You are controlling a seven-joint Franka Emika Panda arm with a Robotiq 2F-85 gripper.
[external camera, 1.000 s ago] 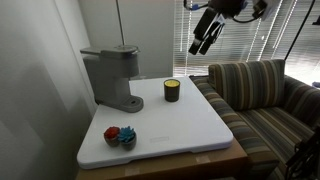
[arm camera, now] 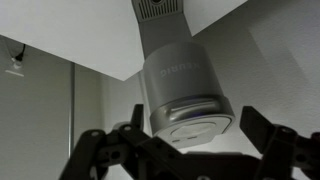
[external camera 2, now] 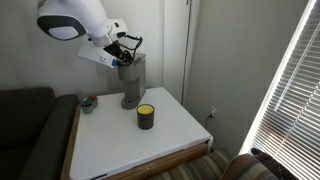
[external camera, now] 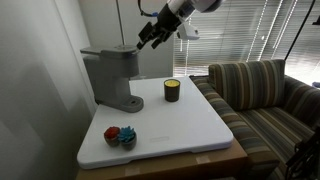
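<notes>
A grey coffee maker (external camera: 110,75) stands at the table's back left, its lid closed in the wrist view. My gripper (external camera: 148,28) is open above and just right of its top, with nothing between the fingers. Seen from the wrist, the machine's head (arm camera: 185,85) lies beyond the open gripper, between its two fingers. In exterior view 2 the gripper (external camera 2: 128,48) overlaps the top of the machine (external camera 2: 133,85); whether they touch I cannot tell. A dark mug (external camera: 172,91) with a yellow inside stands to the machine's right.
A small holder with red and blue items (external camera: 123,136) sits at the white table's (external camera: 180,130) front left. The front middle and front right of the tabletop are clear. A striped armchair (external camera: 250,85) stands to the right, and a wall closes off the left side.
The arm has swung left across the scene, from above the armchair side to beside the coffee maker's top. The gripper stays open. Nothing on the table has moved.
</notes>
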